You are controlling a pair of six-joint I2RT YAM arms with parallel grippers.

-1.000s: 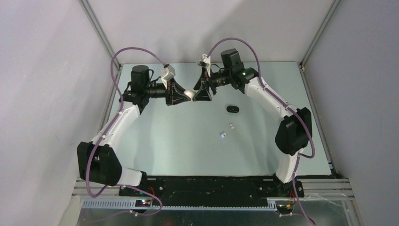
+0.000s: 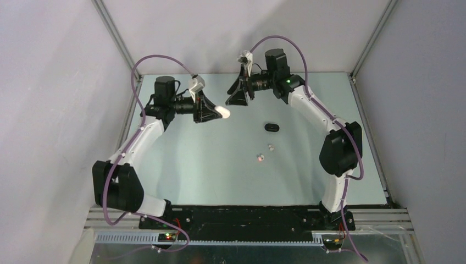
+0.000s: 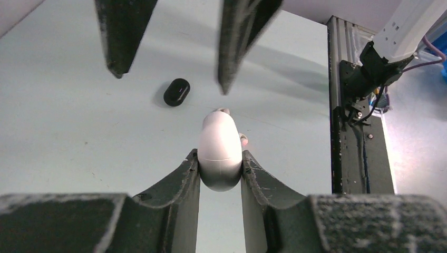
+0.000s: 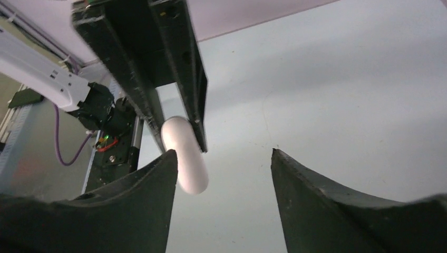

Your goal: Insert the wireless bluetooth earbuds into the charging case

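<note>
A white rounded charging case (image 2: pixel 222 111) is held up over the table by my left gripper (image 2: pixel 211 113), which is shut on its lower end. A thin seam crosses the case (image 3: pixel 220 142) in the left wrist view, and its lid looks closed. Behind and to the right of the case, my right gripper (image 2: pixel 237 103) stands open with a clear gap between its fingers and does not touch the case. Two small whitish earbuds, one nearer the front (image 2: pixel 260 157) and one farther back (image 2: pixel 271 147), lie on the table. The left wrist view has them mostly hidden behind the case.
A small black oblong object (image 2: pixel 271 127) lies on the table right of centre, behind the earbuds. The pale table (image 2: pixel 209 170) is otherwise bare, with free room at front and left. White walls stand at the back and sides.
My right gripper has moved from beside the case up towards the back of the table, leaving a gap to it.
</note>
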